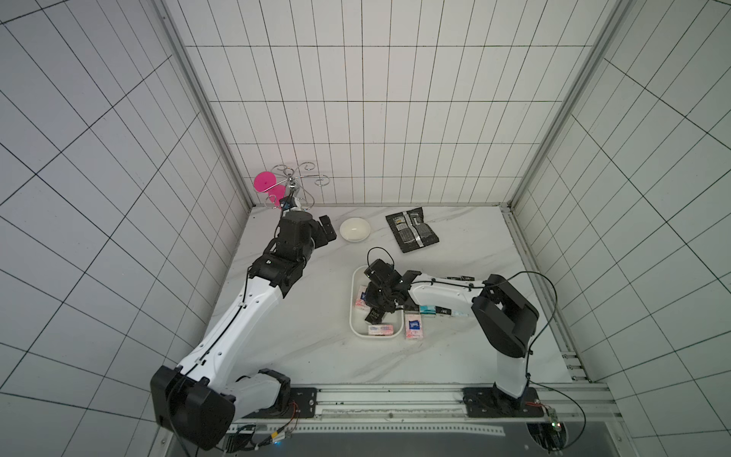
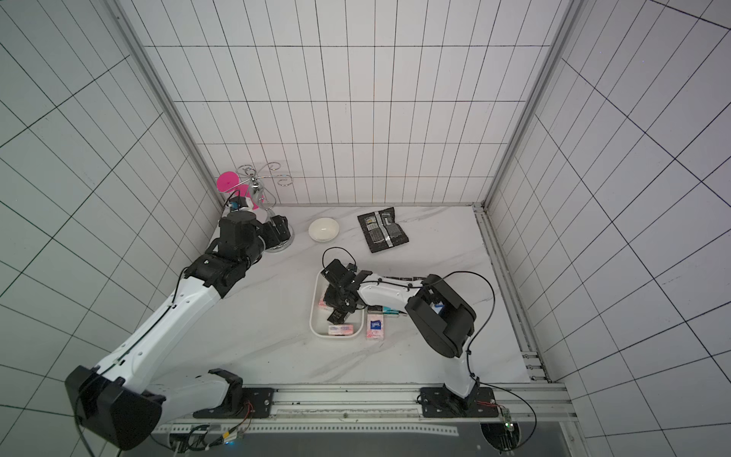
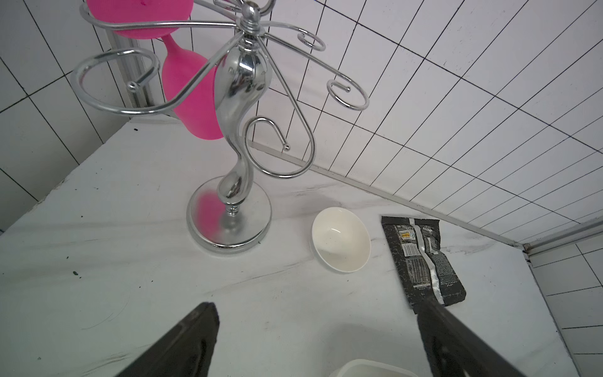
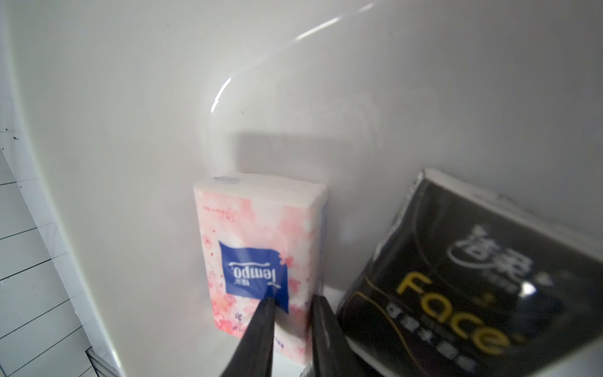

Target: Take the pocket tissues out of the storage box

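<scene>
The white storage box (image 1: 352, 320) is at front centre, with my right gripper low inside it. Its fingertips are at a pink Tempo tissue pack (image 4: 251, 232), part open; whether they grip it is unclear. A black Face pack (image 4: 477, 276) lies beside that pack, and another pink pack (image 1: 380, 329) lies at the box's front end. A further pink pack (image 1: 413, 326) lies on the table outside, right of the box. My left gripper is raised by the metal rack, fingers apart with nothing between them.
A metal rack (image 3: 238, 106) with pink goblets stands back left. A white bowl (image 1: 355, 228) and a black pouch (image 1: 412, 228) lie behind the box. More packs lie under and beside the right arm. The table's left is fairly clear.
</scene>
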